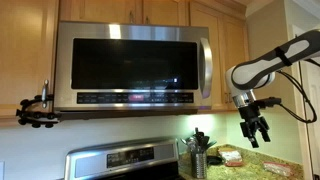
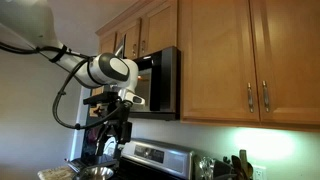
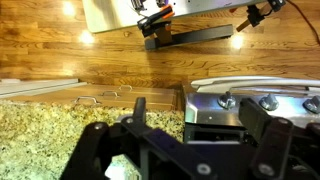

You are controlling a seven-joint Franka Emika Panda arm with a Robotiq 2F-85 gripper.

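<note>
My gripper [image 1: 256, 138] hangs from the arm at the right, fingers pointing down and apart. In the wrist view the gripper is open, with its two dark fingers spread and nothing held between them. Below it lie the edge of a speckled counter [image 3: 60, 145], the stove front with its knobs [image 3: 268, 102], and the wooden floor [image 3: 130, 65]. From the other side, the gripper [image 2: 112, 135] appears to the left of the stove's control panel [image 2: 160, 155]. The fingers touch nothing that I can make out.
A closed microwave [image 1: 135, 68] hangs above the stove [image 1: 122, 160]. Right of the stove stands a metal utensil holder [image 1: 198, 163], with packages [image 1: 231, 157] on the counter beyond. A round metal dish [image 2: 95, 173] is low at the left. Wooden cabinets [image 2: 220, 60] line the wall.
</note>
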